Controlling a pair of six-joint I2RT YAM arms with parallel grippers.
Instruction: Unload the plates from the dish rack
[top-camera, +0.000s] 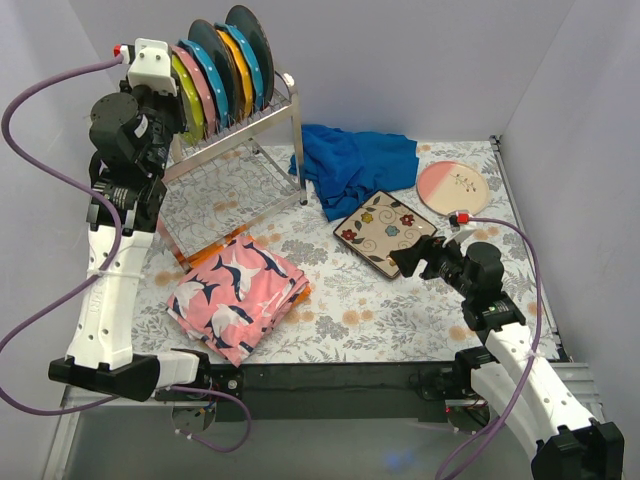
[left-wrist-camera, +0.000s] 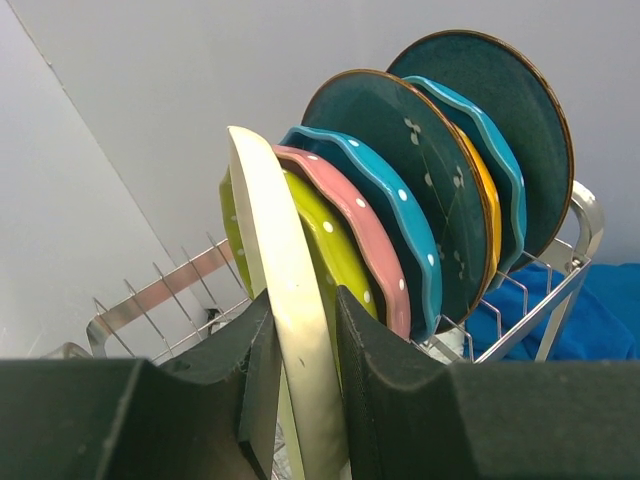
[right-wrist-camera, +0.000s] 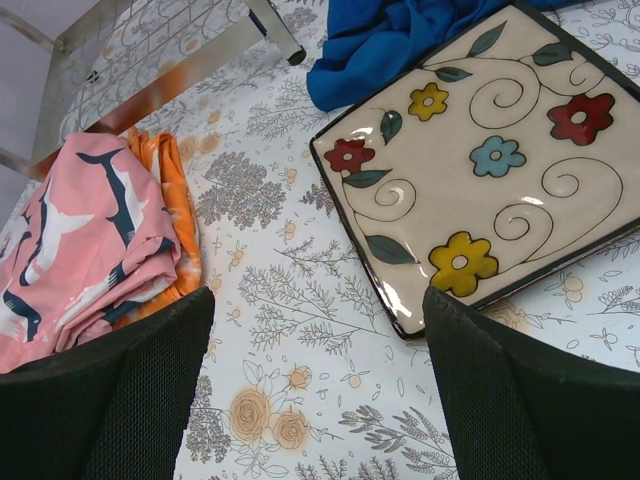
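Observation:
At the left end of the upper dish rack (left-wrist-camera: 160, 300), a pale cream-yellow plate (left-wrist-camera: 272, 235) stands edge-on, and my left gripper is shut on it. Close beside it leans a green dotted plate (left-wrist-camera: 325, 235); pink (left-wrist-camera: 350, 205), blue (left-wrist-camera: 395, 205), dark green (left-wrist-camera: 440, 170) and yellow plates follow in the row. Most of the cream plate is hidden by my left hand in the top view. Low over the table on the right, my right gripper is open, with only the tablecloth between its fingers.
A square flowered plate (top-camera: 385, 233) lies flat just ahead of my right gripper. Behind it are a round pink-and-cream plate (top-camera: 453, 190) and a crumpled blue cloth (top-camera: 355, 165). A folded pink cloth (top-camera: 240, 295) lies before the rack. The front middle of the table is clear.

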